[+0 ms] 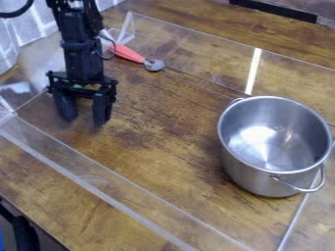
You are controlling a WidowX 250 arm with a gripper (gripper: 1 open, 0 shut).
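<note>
My black gripper (81, 110) is low over the wooden table (157, 176) at the left, its two fingers pointing down; whether anything is between them cannot be made out. Behind it lies a utensil with a red handle (121, 52) and a grey head (153, 65). A large steel pot (272, 137) with side handles stands at the right.
Clear plastic edging runs along the left, front and back of the work area, with a pale strip at the back right. The middle of the table between gripper and pot is clear.
</note>
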